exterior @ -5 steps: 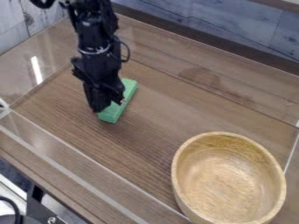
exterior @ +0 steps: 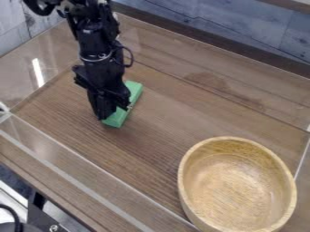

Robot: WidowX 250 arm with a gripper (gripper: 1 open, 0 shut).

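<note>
My black gripper [exterior: 104,101] reaches down from the top left onto a green block [exterior: 120,111] lying on the wooden table. Its fingertips are at the block's left side; whether they are shut on it is hard to tell, as the arm hides part of the block.
A large tan round bowl [exterior: 237,190] stands at the lower right of the wooden table [exterior: 194,100]. The middle and back right of the table are clear. Walls edge the back, and the table's edge runs along the lower left.
Over the last second my gripper has come lower and slightly forward at the green block's left side. The block and bowl look unmoved.
</note>
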